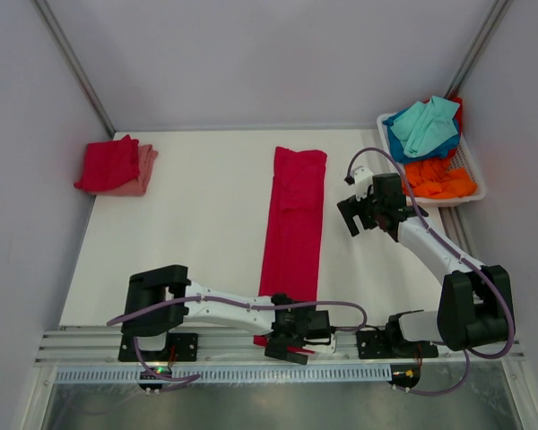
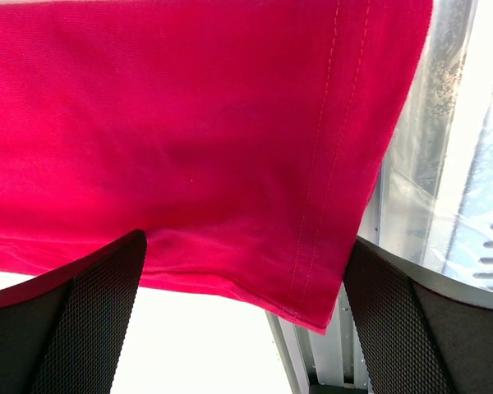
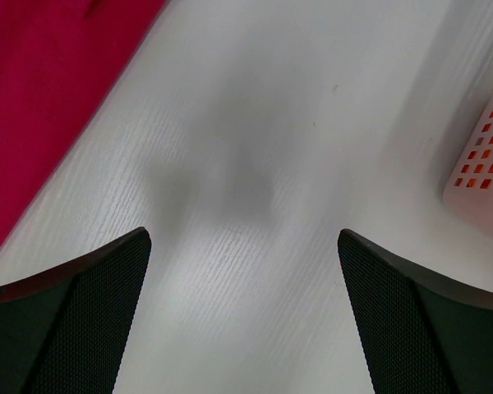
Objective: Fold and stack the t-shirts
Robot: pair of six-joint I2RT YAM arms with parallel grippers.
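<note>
A red t shirt (image 1: 291,237) lies as a long narrow strip down the middle of the table, its near end reaching past the front edge. Over that near end is my left gripper (image 1: 309,354), open. In the left wrist view the shirt's stitched hem (image 2: 312,205) spans the space between the fingers, and one corner of it comes close to the right finger (image 2: 403,320). My right gripper (image 1: 348,213) stands open above bare table, right of the shirt; nothing is between its fingers.
Folded red and pink shirts (image 1: 115,167) are stacked at the back left. At the back right, a white basket (image 1: 477,190) holds teal, blue, red and orange cloth, close to the right arm. The table's left half (image 1: 197,210) is clear except for the folded shirts at the back.
</note>
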